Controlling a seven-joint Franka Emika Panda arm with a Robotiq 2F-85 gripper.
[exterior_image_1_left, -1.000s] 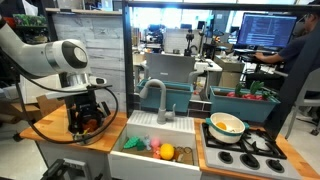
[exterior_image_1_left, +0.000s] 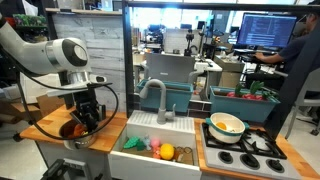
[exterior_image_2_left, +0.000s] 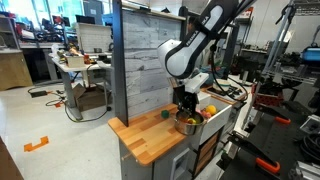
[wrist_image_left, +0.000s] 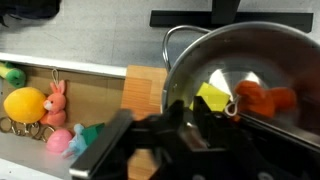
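A metal pot (wrist_image_left: 230, 52) fills the right of the wrist view, its loop handle towards the upper left. Inside lie a yellow block (wrist_image_left: 214, 97) and an orange toy (wrist_image_left: 265, 100) with a metal ring attached. My gripper reaches over the pot's near side, its dark fingers blurred and close together. Whether anything sits between them does not show clearly. In exterior view 1 the pot (exterior_image_1_left: 70, 131) stands on the wooden counter at left, with the gripper (exterior_image_1_left: 90, 122) over it. The second exterior view has the pot (exterior_image_2_left: 188, 127) near the counter's edge.
Beside the counter, a white sink (exterior_image_1_left: 128, 160) holds several toy fruits and animals, among them a yellow one (wrist_image_left: 25, 105) and an orange rabbit (wrist_image_left: 55, 103). A faucet (exterior_image_1_left: 160, 100) rises behind it. Farther right, a bowl (exterior_image_1_left: 226, 127) stands on the stove (exterior_image_1_left: 245, 160).
The gripper has closed partway over the pot in exterior view 1. The sink toys and the stove bowl have stayed in place.
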